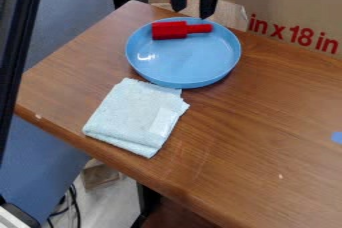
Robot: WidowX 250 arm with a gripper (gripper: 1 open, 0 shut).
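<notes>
A blue plate point(183, 64) lies on the wooden table point(254, 152). A red object with a narrow handle-like end point(170, 30) rests on the plate's back part. My black gripper point(190, 8) hangs above and behind it at the top edge of the view, its two fingers pointing down and apart, with nothing seen between them. A folded pale cloth point(135, 117) lies in front of the plate.
A cardboard box point(287, 2) with red print stands along the back. The right half of the table is mostly clear. The table's left edge drops to a blue-grey surface and floor with cables.
</notes>
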